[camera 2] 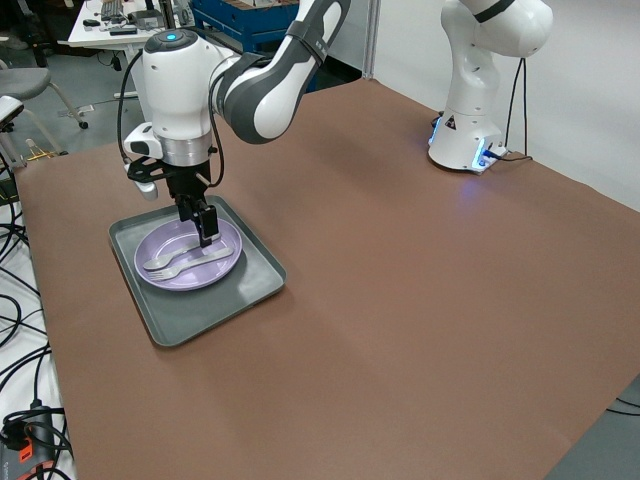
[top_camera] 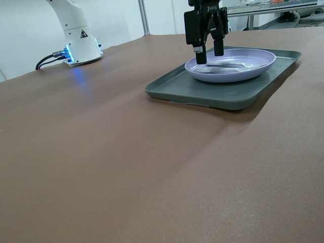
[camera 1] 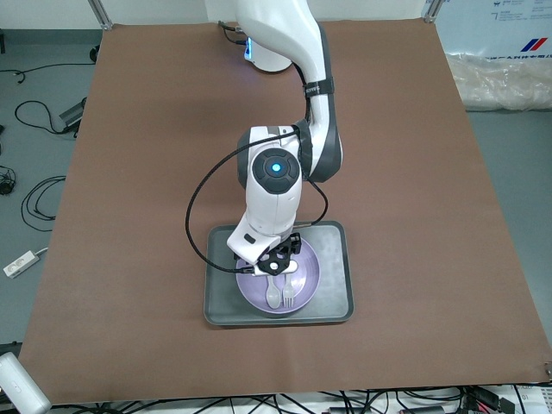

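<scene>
A grey-green tray [camera 1: 222, 293] lies on the brown table, holding a lilac plate [camera 1: 312, 285] with a pale spoon [camera 1: 272, 293] and fork [camera 1: 288, 295]. My black gripper [top_camera: 210, 54] hangs low over the plate, its two fingers apart in the top view, with nothing visible between them. The spoon and fork lie on the plate below it. In the right view the gripper [camera 2: 199, 228] is over the plate's back part; in the left view the arm's wrist hides it largely.
Bare table [camera 1: 423, 216] surrounds the tray. My white arm base [camera 2: 465, 140] stands toward the wall, with cables attached. Cables and equipment lie beyond the table edges.
</scene>
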